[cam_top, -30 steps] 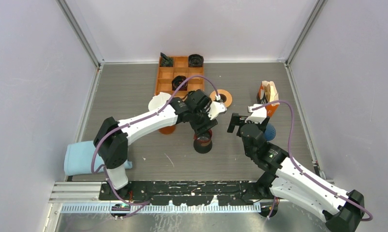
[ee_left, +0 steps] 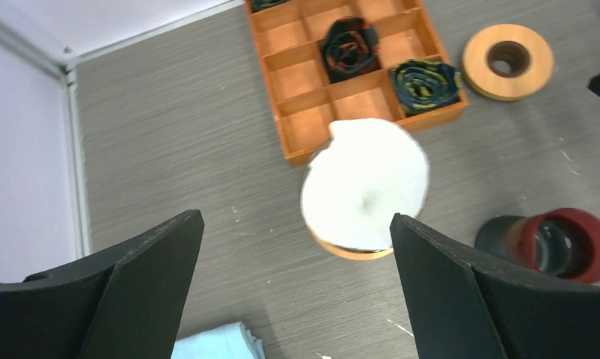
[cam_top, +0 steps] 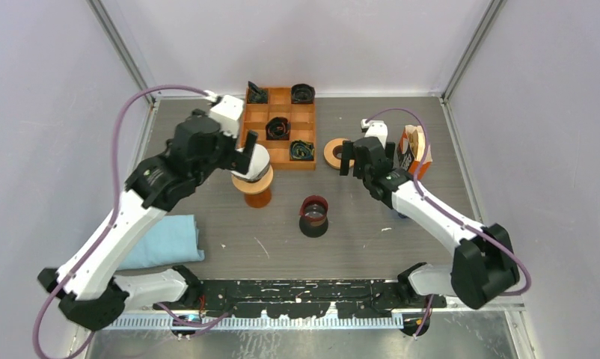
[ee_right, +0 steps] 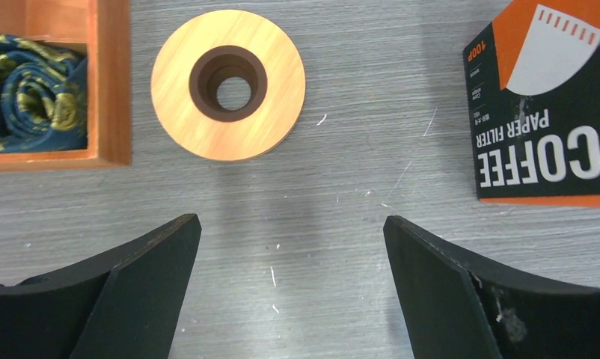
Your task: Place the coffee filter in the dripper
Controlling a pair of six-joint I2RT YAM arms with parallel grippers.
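Note:
A white paper filter point(ee_left: 368, 179) covers the mouth of the clear dripper on the left; its side edge rises above the rim. The dripper sits in a wooden collar point(cam_top: 262, 184) over an orange base point(cam_top: 258, 198). How deep the paper goes inside is hard to tell. My left gripper hovers above and to the left of the filter, fingers wide open and empty. My right gripper also stands open and empty, over bare table near the wooden ring point(ee_right: 276, 112). The coffee filter box point(ee_right: 540, 123) is to its right.
A red-rimmed dark cup point(cam_top: 313, 215) stands mid-table. An orange compartment tray point(cam_top: 280, 112) with rolled cloths is at the back. A folded blue towel point(cam_top: 158, 241) lies front left. A blue object point(cam_top: 402, 215) is mostly hidden by the right arm. Front centre-right is clear.
My left gripper has left the red-rimmed cup, opened wide and swung up and left towards the filter. My right gripper, open throughout, has moved back and left, nearer the wooden ring.

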